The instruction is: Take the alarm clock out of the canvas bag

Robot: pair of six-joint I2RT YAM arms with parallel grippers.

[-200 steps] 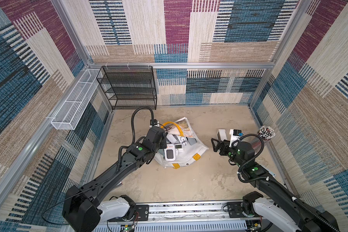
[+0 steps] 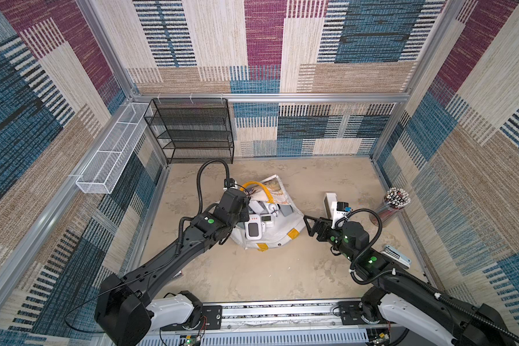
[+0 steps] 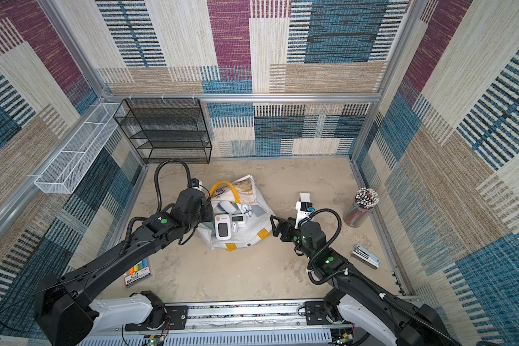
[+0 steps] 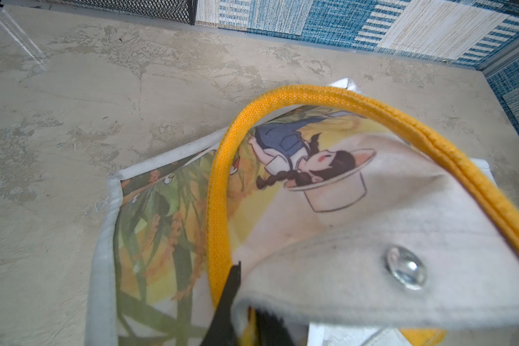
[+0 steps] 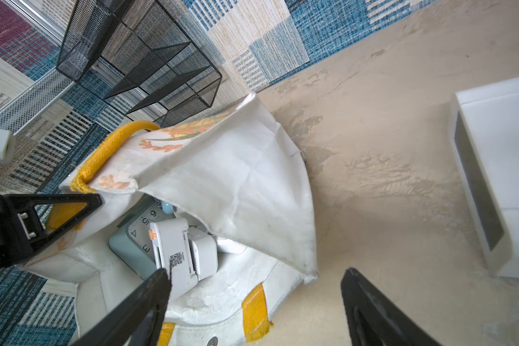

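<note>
The canvas bag lies open at mid-table, a yellow handle over its printed flap. My left gripper is shut at the flap's folded edge, partly hidden by cloth; in the right wrist view its black finger is by the bag's rim. Inside are a white device, a small screened device and a grey object with numerals; I cannot tell for sure which is the alarm clock. My right gripper stands open just right of the bag, with nothing between its fingers.
A white box lies right of the bag, with a cup of pens and a stapler farther right. A black wire rack stands at the back left and a white mesh basket hangs on the left wall.
My right arm has moved left toward the bag. The left arm and the bag look unchanged.
</note>
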